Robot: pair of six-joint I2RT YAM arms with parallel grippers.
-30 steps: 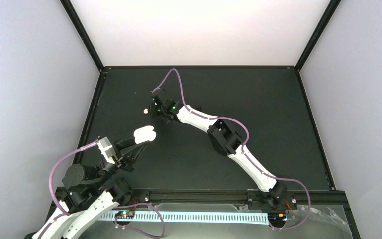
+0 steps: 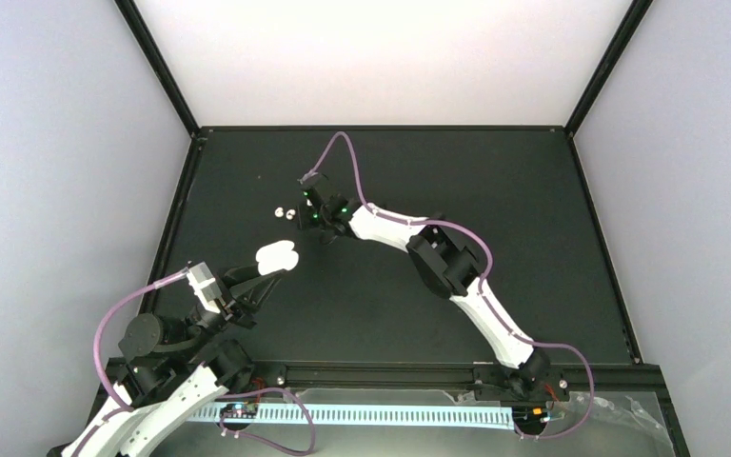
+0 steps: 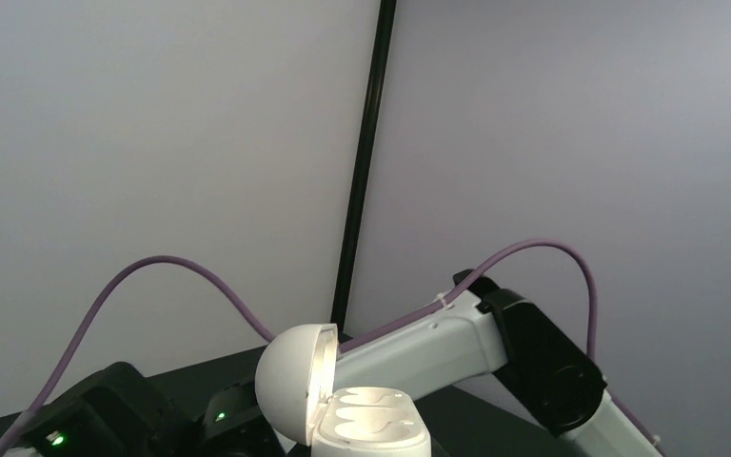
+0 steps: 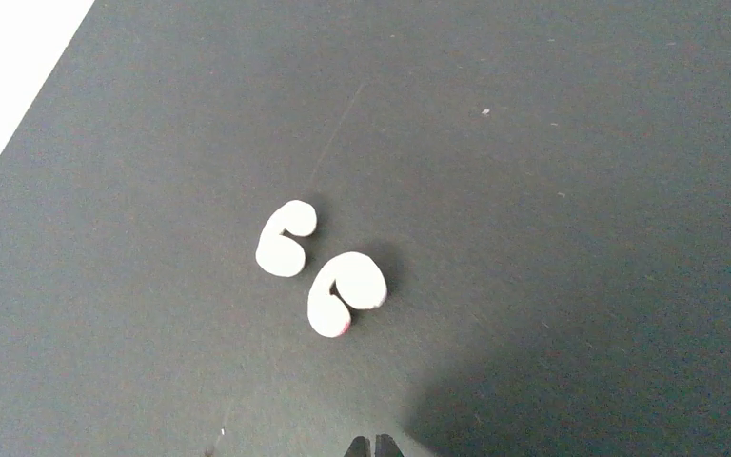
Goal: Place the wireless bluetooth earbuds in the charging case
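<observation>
Two white earbuds lie side by side on the black table; the right wrist view shows one earbud (image 4: 282,252) and, just below and right of it, the other earbud (image 4: 363,283). My right gripper is shut, its tips just showing at the bottom edge of that view, apart from both buds with nothing visible between them. Held up at the left is the white charging case (image 2: 277,258), with my left gripper (image 2: 268,270) shut on it. In the left wrist view its lid (image 3: 290,381) stands open and the slots in the case body (image 3: 373,428) look empty.
The right arm (image 2: 385,227) reaches across the middle of the black table (image 2: 495,190). Bare table surrounds the earbuds, and the right side is clear. Pale walls with black frame bars close in the left, back and right.
My right gripper has shifted a little to the right, away from the earbuds. The second earbud now shows in the top view, where the gripper covered it before. My right gripper's fingers closed but missed that earbud, which still lies on the table. Left arm and case stay still.
</observation>
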